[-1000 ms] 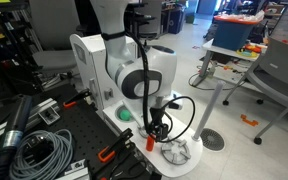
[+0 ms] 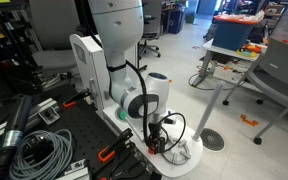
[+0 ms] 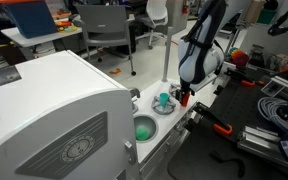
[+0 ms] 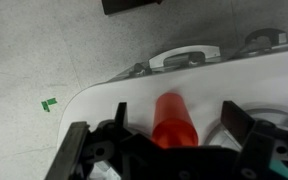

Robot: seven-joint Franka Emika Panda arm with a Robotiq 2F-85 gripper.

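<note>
Low over the front edge of a white round-ended surface, my gripper stands open. In the wrist view an orange-red upright object shows between its two dark fingers, with one finger on either side. Neither finger touches it. From the side, the red object is partly covered by the gripper. A round grey metal holder lies just to the right of it.
A teal cup stands near a round metal burner or lid. A grey round basin with a green ball inside is set in the white surface. Nearby are a grey post and a dark bench with coiled cable.
The arm has come down over the red object, which stood clear below the gripper a second ago. The object has not visibly moved.
</note>
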